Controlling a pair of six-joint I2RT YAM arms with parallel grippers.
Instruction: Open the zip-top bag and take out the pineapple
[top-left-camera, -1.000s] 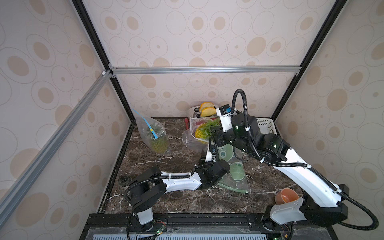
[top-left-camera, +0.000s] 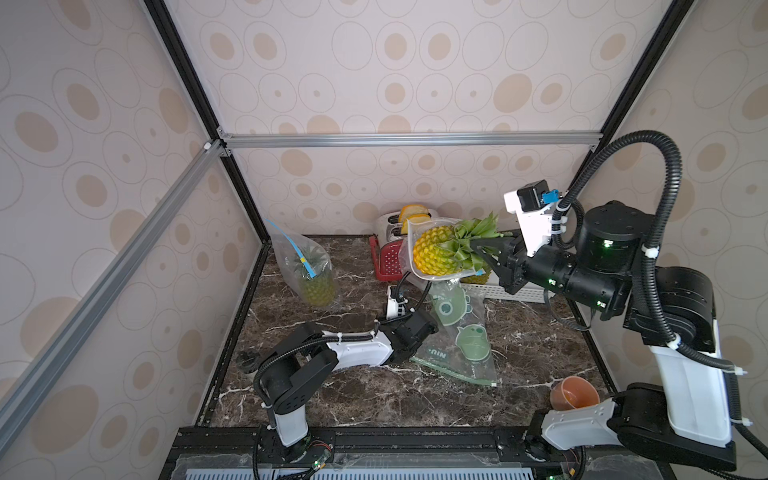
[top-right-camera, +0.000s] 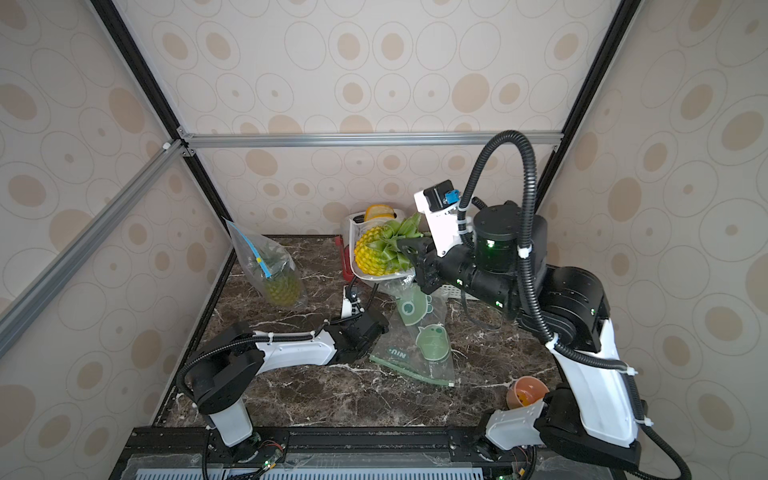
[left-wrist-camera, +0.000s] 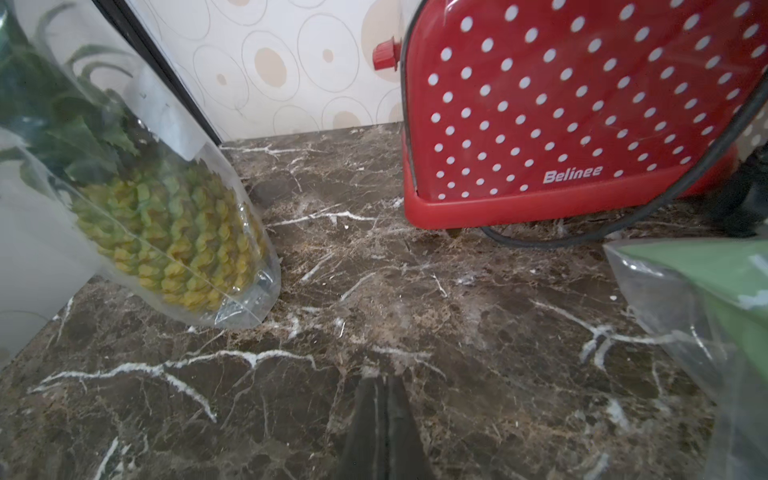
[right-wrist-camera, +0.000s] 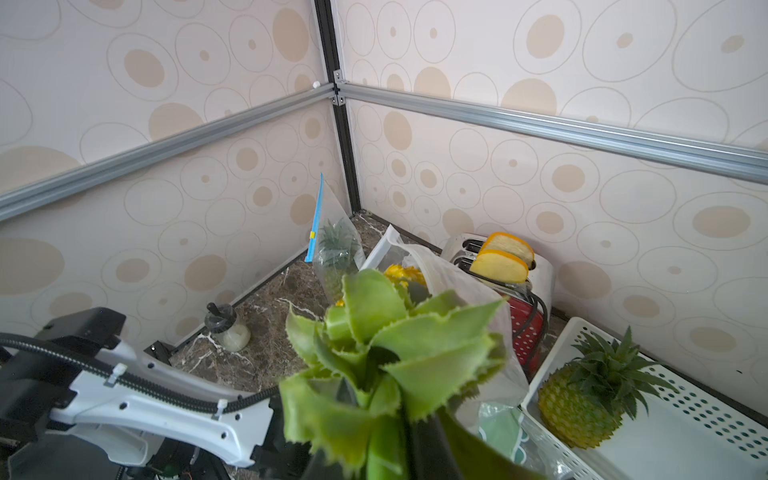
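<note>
A yellow pineapple (top-left-camera: 433, 253) hangs above the counter, its green crown (top-left-camera: 478, 240) in my right gripper (top-left-camera: 478, 246). Around the fruit's body is a clear bag with a whitish rim (top-left-camera: 413, 232). In the right wrist view, the crown (right-wrist-camera: 400, 352) hides most of my right fingers; the bag (right-wrist-camera: 456, 292) surrounds the fruit behind it. Low over bare marble, my left gripper is shut with nothing between its fingers; the held bag is outside this view. Another pineapple (left-wrist-camera: 176, 232) stands in a blue-zipped bag (top-left-camera: 285, 246) at the left.
A red dotted toaster (left-wrist-camera: 560, 104) with a cable stands at the back. A green-printed bag (top-left-camera: 472, 342) lies flat at centre right. Another pineapple (right-wrist-camera: 580, 404) sits in a white basket (right-wrist-camera: 552, 456). An orange bowl (top-left-camera: 574, 392) is front right; left-front marble is mostly clear.
My right arm has risen and moved right, carrying the pineapple and its bag upward.
</note>
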